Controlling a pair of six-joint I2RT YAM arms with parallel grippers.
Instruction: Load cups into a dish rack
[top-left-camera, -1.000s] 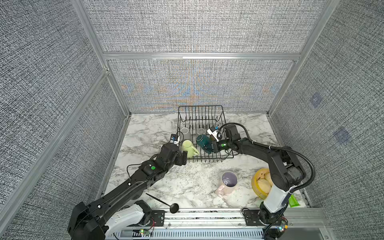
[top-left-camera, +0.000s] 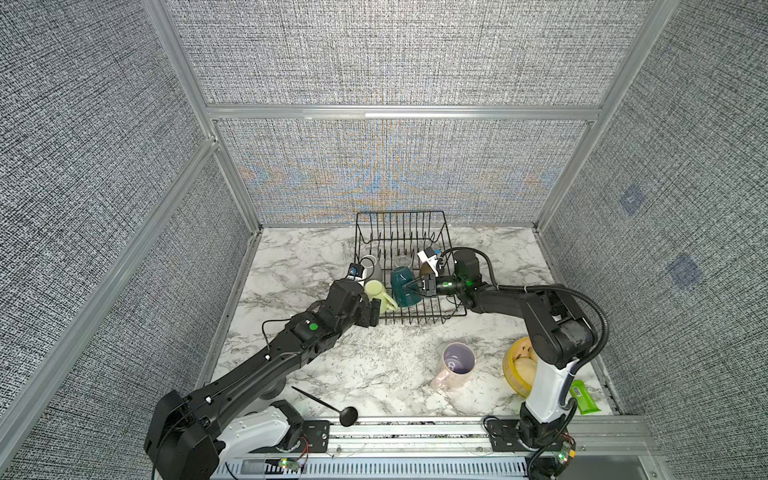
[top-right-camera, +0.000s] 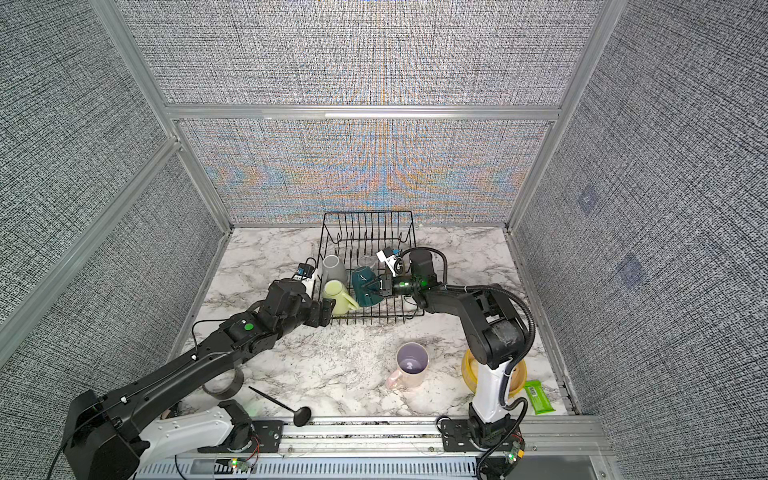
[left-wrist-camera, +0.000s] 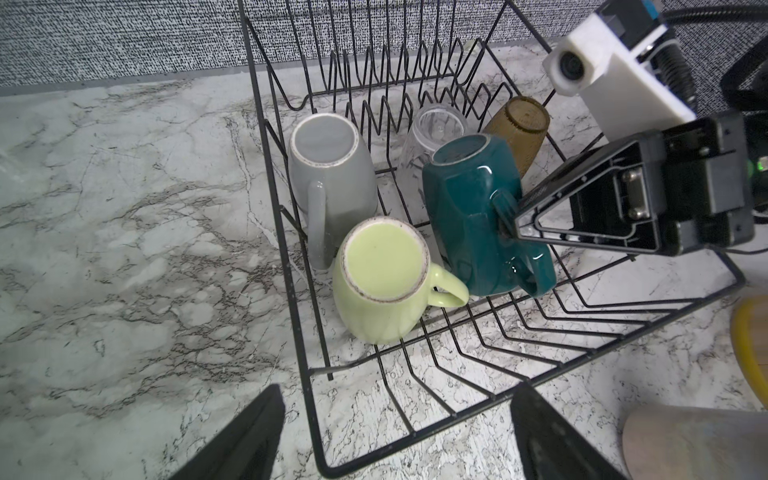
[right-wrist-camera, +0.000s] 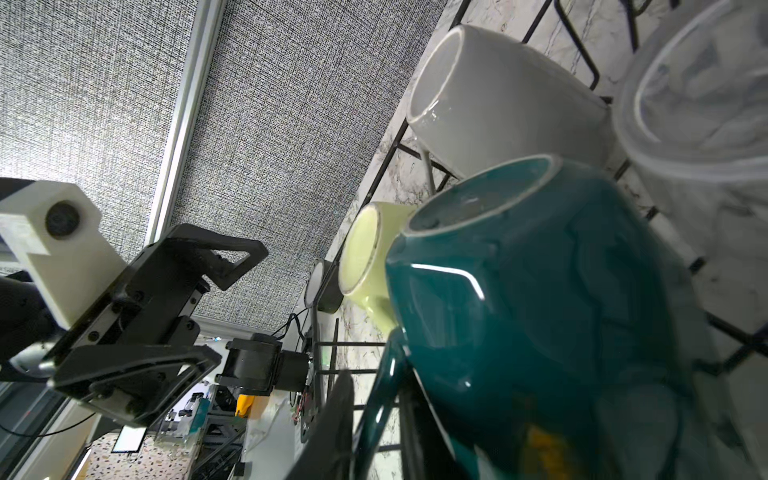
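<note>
The black dish rack holds upside-down cups: a grey mug, a pale green mug, a clear cup, a brown cup and a teal mug. From the right, my right gripper is shut with the teal mug's handle between its fingers. That mug stands nearly upright among the others. Just off the rack's front left corner, my left gripper is open and empty, its fingers apart. A pink mug with a purple inside stands on the table.
A yellow bowl and a green packet lie at the front right, beside the right arm. A black ladle rests near the front rail. Bare marble lies between the rack and the pink mug.
The teal mug has turned from a slant to more upright and shifted slightly, with the right gripper at its handle. My left gripper has moved slightly right and toward the rack.
</note>
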